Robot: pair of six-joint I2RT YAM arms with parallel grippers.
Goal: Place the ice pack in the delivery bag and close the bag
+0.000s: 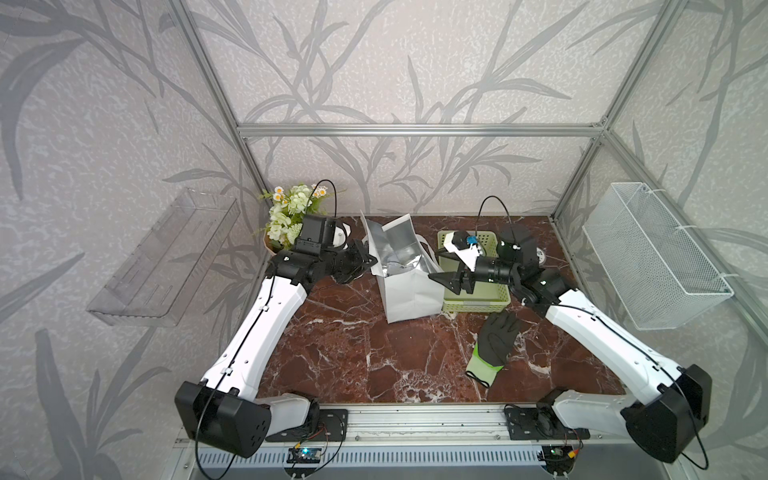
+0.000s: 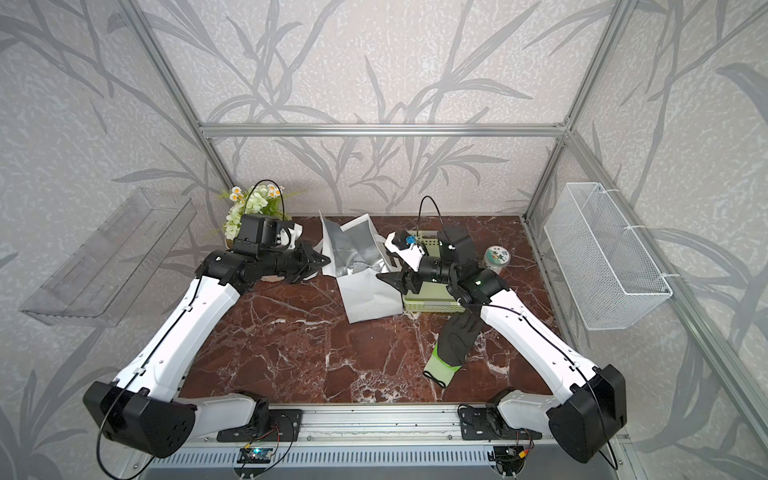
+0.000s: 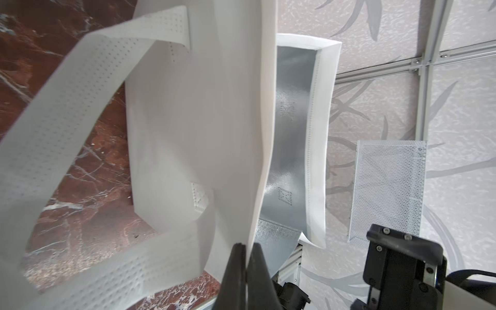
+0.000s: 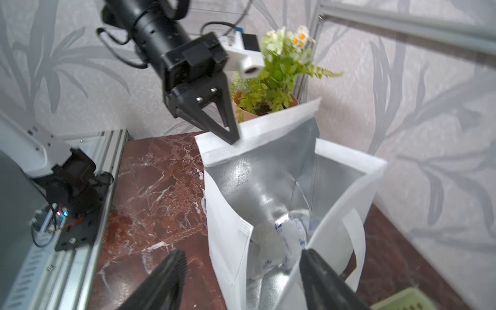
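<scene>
The white delivery bag (image 1: 412, 297) stands upright on the table, its silver-lined mouth spread wide. Inside it, a white ice pack (image 4: 294, 235) with blue print lies low against the lining, seen in the right wrist view. My left gripper is shut on the bag's thin upper rim, on the side by the flowers. Over the bag's right side, near its opening, is my right gripper (image 1: 441, 267). Its fingers (image 4: 168, 279) are spread apart in the right wrist view, with the bag beyond them and nothing gripped.
A light green basket (image 1: 476, 305) sits just right of the bag, partly under the right arm. A dark glove (image 1: 499, 340) with a green cuff lies in front of it. Potted flowers (image 1: 288, 216) stand back left. The front left tabletop is clear.
</scene>
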